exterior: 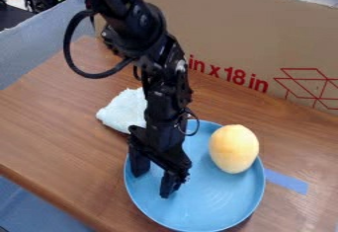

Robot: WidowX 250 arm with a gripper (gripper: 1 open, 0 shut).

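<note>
My black gripper point(156, 177) reaches down into the blue plate point(207, 201), its fingers low over the plate's left half. Nothing is between them, and the blue plate shows through the gap. A pale yellow, rounded object point(234, 149) rests on the plate's right side, to the right of my gripper. A crumpled white cloth point(121, 112) lies on the wooden table behind the plate's left side, partly hidden by the arm.
A large cardboard box point(264, 38) stands along the back of the table. A strip of blue tape point(288, 182) is on the table right of the plate. Bare wood point(53, 122) stretches to the left.
</note>
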